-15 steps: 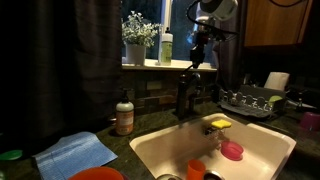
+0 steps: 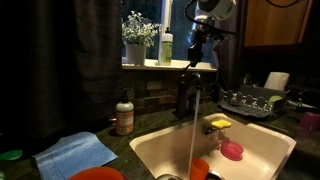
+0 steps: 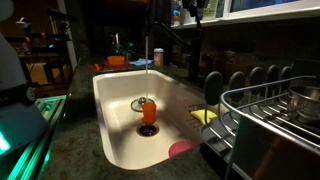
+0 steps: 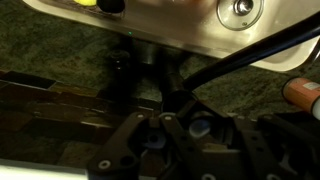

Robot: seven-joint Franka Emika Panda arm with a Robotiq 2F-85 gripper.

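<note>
My gripper (image 2: 194, 58) is at the top of the black faucet (image 2: 183, 97), behind the sink (image 2: 262, 145). In the wrist view the gripper sits at the base of the dark faucet spout (image 4: 245, 58). It is shut on part of the faucet; the dark surroundings hide the exact contact. A thin stream of water (image 2: 194, 125) falls from the spout into the sink. An orange cup (image 3: 148, 114) stands in the basin near the drain (image 3: 148, 129), with the water coming down close to it.
A pink bowl (image 2: 232, 150) and a yellow sponge (image 2: 220, 124) are at the sink's right side. Beyond is a dish rack (image 2: 245, 101). To the left are a soap bottle (image 2: 124, 116) and a blue cloth (image 2: 75, 155). A plant (image 2: 139, 36) stands on the windowsill above.
A second ago no water showed; now a stream is falling from the faucet. The gripper has shifted only slightly at the faucet.
</note>
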